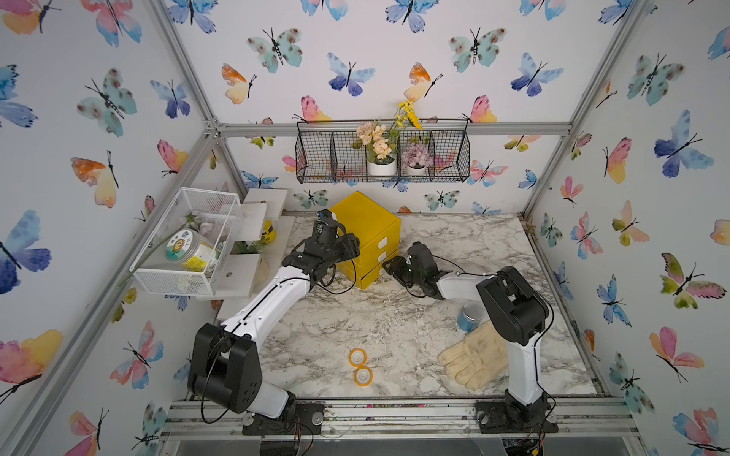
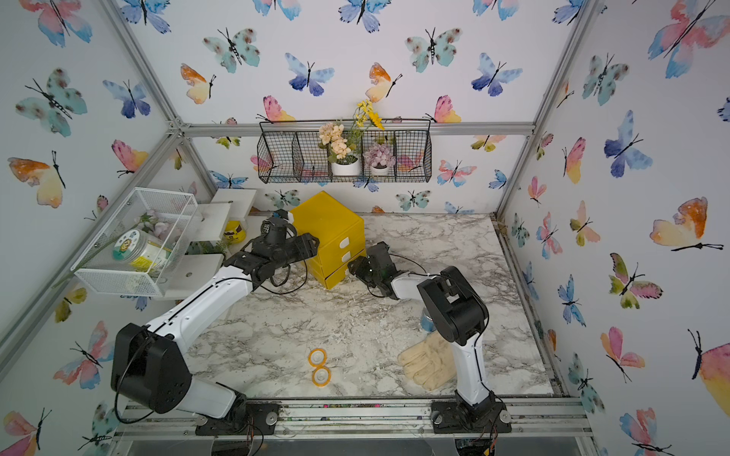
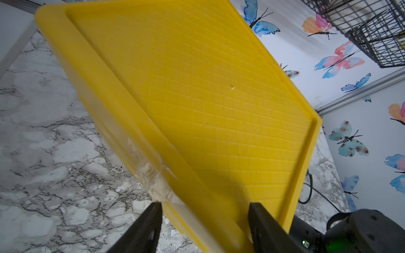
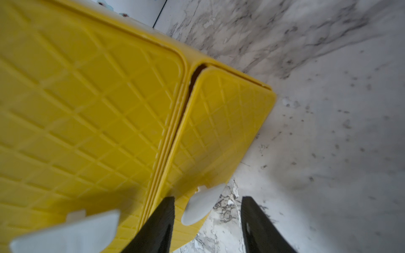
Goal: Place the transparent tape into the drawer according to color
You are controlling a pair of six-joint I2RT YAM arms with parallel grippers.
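The yellow cabinet [image 1: 370, 214] stands at the back middle of the table, its drawers looking shut or nearly so, with white handles. My left gripper is part open at the cabinet's top edge, which runs between its fingers; whether they touch it I cannot tell. In front of the lower drawer [image 4: 219, 122], my right gripper is part open, with that drawer's white handle [image 4: 204, 203] showing in the gap between its fingers. Two tape rolls with orange rings, one [image 1: 350, 357] behind the other [image 1: 372, 376], lie close together near the front edge.
Right of the tapes lie a cream glove [image 1: 479, 357] and a blue cup [image 1: 468, 319], partly under the right arm. White shelves [image 1: 237, 275] and a white basket [image 1: 178, 282] stand at the left. The front middle is mostly clear.
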